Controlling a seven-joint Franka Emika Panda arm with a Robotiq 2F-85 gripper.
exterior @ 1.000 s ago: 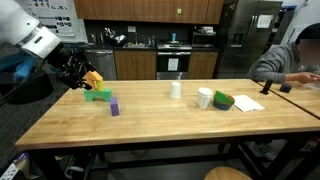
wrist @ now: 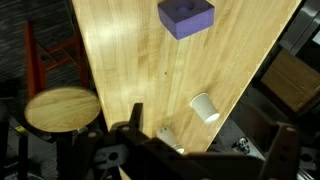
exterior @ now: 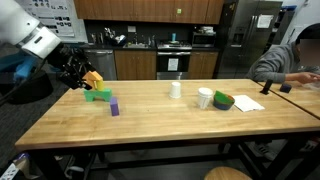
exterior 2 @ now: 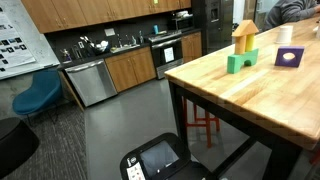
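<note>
In the wrist view my gripper stands open, its dark fingers wide apart with nothing seen between them. A purple block (wrist: 187, 14) with a hollow in it lies at the top of that view. Exterior view 2 shows a green block (exterior 2: 242, 62) on the table, carrying a stack of yellow pieces (exterior 2: 240, 45) topped by an orange triangle (exterior 2: 246, 27). The purple block (exterior 2: 288, 57) stands apart from this stack. From exterior view 1, the arm reaches in at the left, its end overlapping the stack; whether they touch is unclear.
Two white cups (exterior: 204, 98) (exterior: 175, 90) and a dark green bowl (exterior: 223, 101) stand mid-table, with white paper (exterior: 244, 103) farther right. A person (exterior: 293, 65) is at the right end. The front of the wooden table (exterior: 170, 124) is clear. A round stool (wrist: 62, 110) sits below.
</note>
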